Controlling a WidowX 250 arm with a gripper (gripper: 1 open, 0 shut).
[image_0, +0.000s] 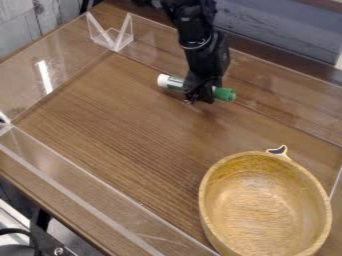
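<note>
My gripper (201, 90) reaches down from the top centre and is shut on a small tube (171, 82) with a white body and a green end (225, 94). The tube lies nearly level, low over or on the wooden table (120, 140); I cannot tell whether it touches the surface. The dark fingers cover its middle.
A large tan bowl (265, 210) fills the lower right, with a small dark blue item (278, 151) by its far rim. A clear wire-like holder (110, 30) stands at the top left. The left and middle of the table are clear.
</note>
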